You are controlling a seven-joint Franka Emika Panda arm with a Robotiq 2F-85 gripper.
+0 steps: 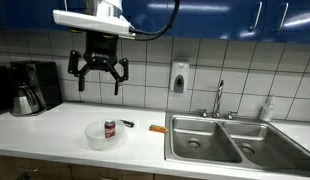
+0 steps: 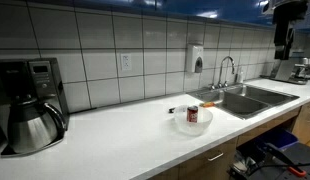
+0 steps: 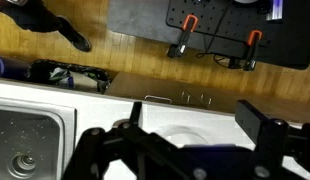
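Note:
High above the counter hangs my gripper [image 1: 99,88], its two fingers spread wide apart with nothing between them. In the wrist view the gripper also stands open. Below it on the counter is a round, pale bowl [image 1: 92,133], seen in the second exterior view as a whitish bowl [image 2: 202,126] too. A small dark red can [image 1: 110,129] with a light top sits upright inside the bowl; it appears again as a can [image 2: 192,114]. From the wrist, only part of the bowl's pale rim shows, and the gripper body hides the rest.
A dark-handled item [image 1: 128,123] and an orange item [image 1: 157,128] lie behind the bowl. The double sink [image 1: 210,160] is to the right, with a faucet [image 1: 218,100]. A coffee maker [image 2: 33,105] stands at the left. Much of the white counter [image 2: 115,140] is bare.

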